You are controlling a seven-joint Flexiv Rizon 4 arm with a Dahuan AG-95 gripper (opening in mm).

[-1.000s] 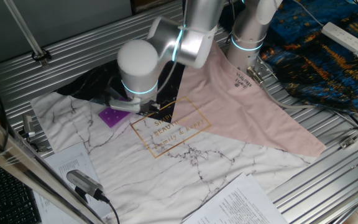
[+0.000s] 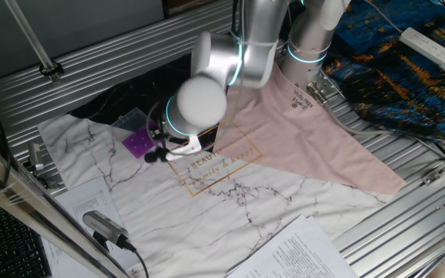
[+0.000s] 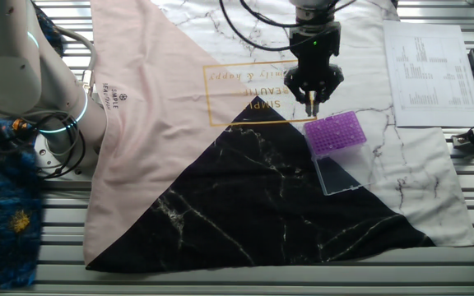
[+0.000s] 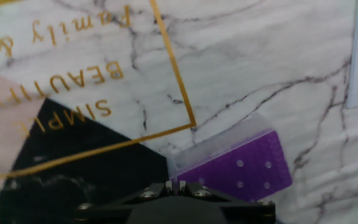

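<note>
A purple tip rack (image 3: 336,134) lies on the marble-print cloth, with a clear plastic box part (image 3: 341,174) along one side of it. The purple piece (image 4: 247,163) also shows low in the wrist view, partly covered by the fingers, its clear edge (image 4: 225,142) behind it. My gripper (image 3: 312,112) points down at the rack's corner, apparently above the cloth; its exact height is hard to judge. In the wrist view the gripper looks shut, its tips together and nothing visible between them. From the first exterior side, its dark end (image 2: 157,156) appears just beside the purple rack (image 2: 139,144).
The cloth has pink (image 3: 151,107), black (image 3: 245,189) and white marble areas, largely clear. Printed paper (image 3: 431,74) lies at one edge, and more sheets (image 2: 296,251) lie at the front. A small camera on a stand (image 2: 105,226) and metal posts border the area.
In exterior view 1 the arm's wrist has swung right and tilted. The gripper's dark end, earlier over or near the purple rack, now sits slightly lower in view; the rack has not visibly moved.
</note>
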